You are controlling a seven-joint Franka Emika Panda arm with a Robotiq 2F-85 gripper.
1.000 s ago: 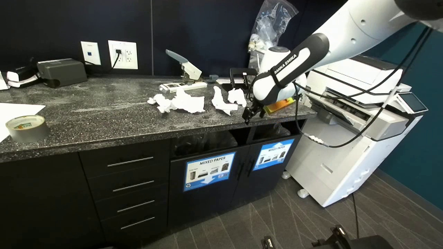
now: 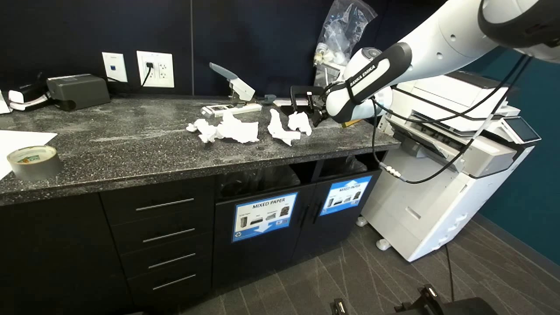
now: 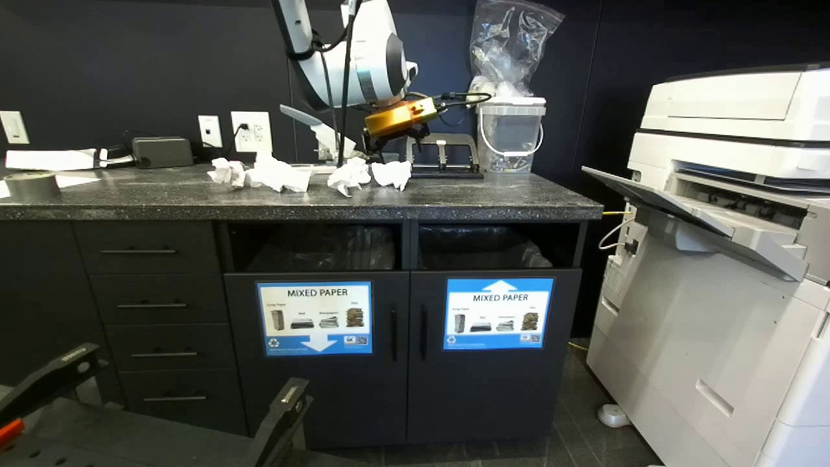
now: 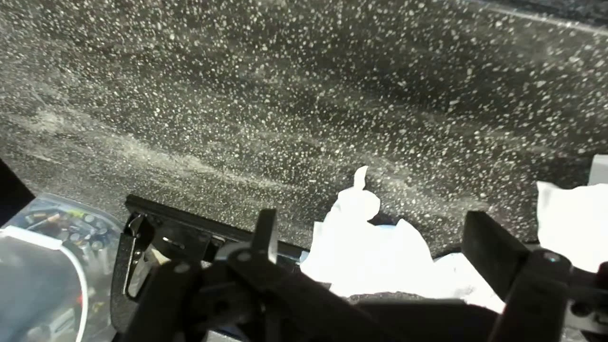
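Observation:
Several crumpled white papers lie in a row on the dark speckled counter [image 2: 141,141]. The rightmost crumpled paper [image 2: 299,123] is closest to my gripper [image 2: 316,116], with another crumpled paper [image 2: 281,128] just left of it. Further left sit a wide crumpled paper [image 2: 237,128] and a smaller crumpled paper [image 2: 204,130]. In the wrist view, my open gripper has a white crumpled paper [image 4: 370,251] in line with the gap between its fingers. Whether they touch it cannot be told. Another crumpled paper [image 4: 575,225] shows beyond the right finger.
Behind the papers stand a long-arm stapler [image 2: 239,97] and a black hole punch [image 3: 443,153]. A clear bucket [image 3: 509,128] is at the back right. Below the counter are two open-topped bins, each with a mixed paper sign [image 3: 315,319]. A printer [image 3: 716,272] stands at right.
My gripper has moved back from near the counter's front edge, toward the wall and the hole punch. The crumpled papers have stayed in place.

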